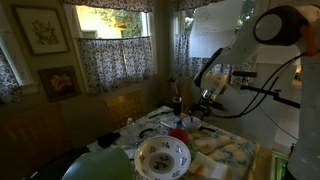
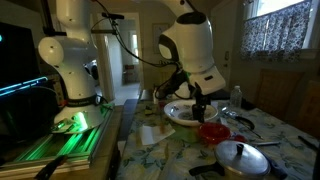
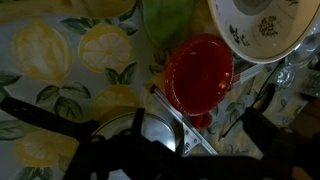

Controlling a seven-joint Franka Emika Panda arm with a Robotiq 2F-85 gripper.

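My gripper stands open above the table, its dark fingers apart at the lower left and lower right of the wrist view. No object is held between them. Below the gripper lies a red bowl, which also shows in exterior view 2 as the red bowl. A silver lidded pot sits beside it, partly covered by a finger in the wrist view. On the red bowl's other side is a white patterned bowl. The gripper hangs over this group in exterior view 2.
A green cloth lies near the red bowl. The pot's black handle sticks out over the lemon-print tablecloth. Glassware and utensils crowd the far side. A pale sheet lies flat in a clearer area.
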